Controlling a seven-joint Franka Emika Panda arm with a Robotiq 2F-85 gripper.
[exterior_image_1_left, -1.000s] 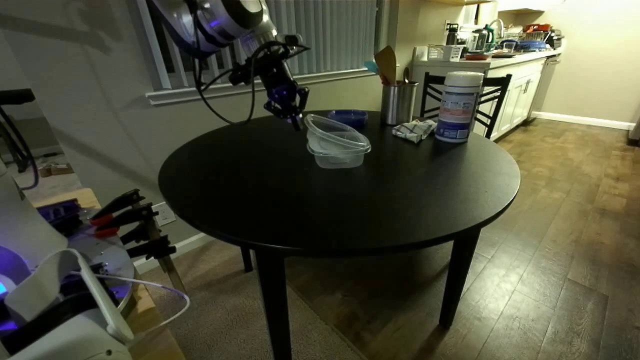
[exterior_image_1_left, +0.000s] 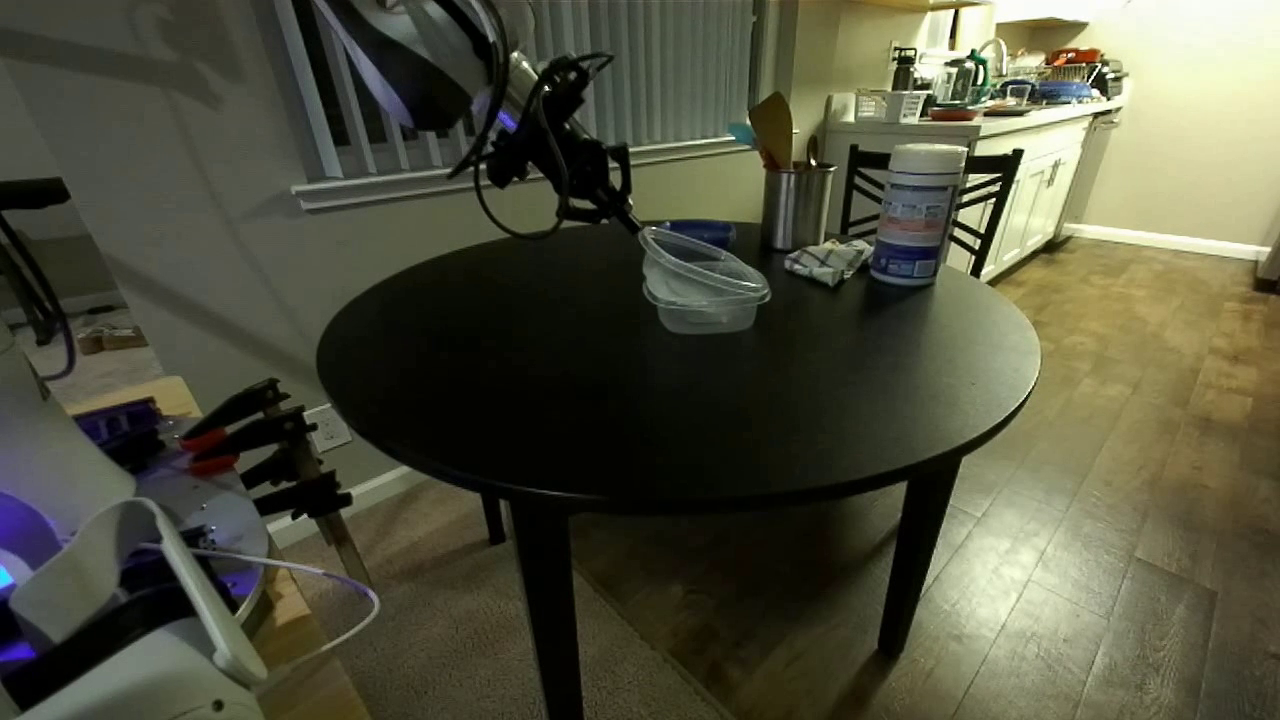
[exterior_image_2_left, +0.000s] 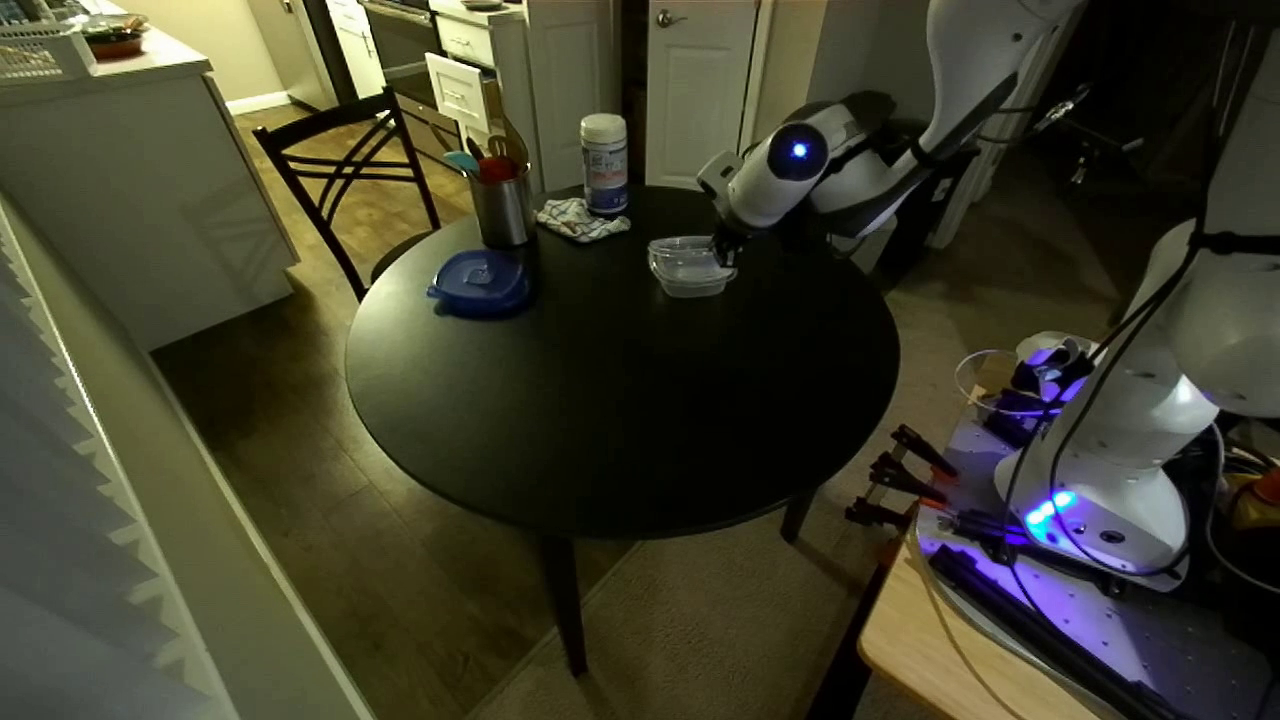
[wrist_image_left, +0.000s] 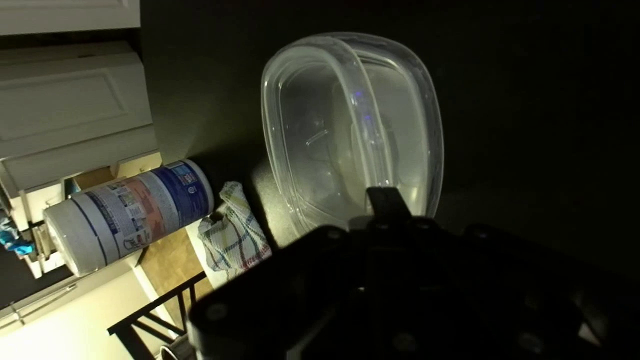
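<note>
Two clear plastic containers, one resting tilted inside the other, stand on the black round table (exterior_image_1_left: 576, 396). The lower container (exterior_image_1_left: 705, 319) sits flat, while the upper container (exterior_image_1_left: 708, 266) leans with its raised side toward my arm. In the wrist view the upper container (wrist_image_left: 300, 120) overlaps the lower container (wrist_image_left: 408, 114). My gripper is shut, its tips against the near rims of the containers; nothing clearly shows between its fingers. In exterior view 2 the arm's wrist partly covers the gripper beside the containers (exterior_image_2_left: 692, 286).
A blue-lidded container (exterior_image_2_left: 480, 282) lies near the steel utensil holder (exterior_image_2_left: 501, 206). Close by are a checked cloth (exterior_image_2_left: 581, 221) and a wipes canister (exterior_image_2_left: 605, 166). A black chair (exterior_image_2_left: 348, 180) stands beyond the table. The table's front half is clear.
Over the last second both clear containers have shifted right in exterior view 1, still stacked and tilted.
</note>
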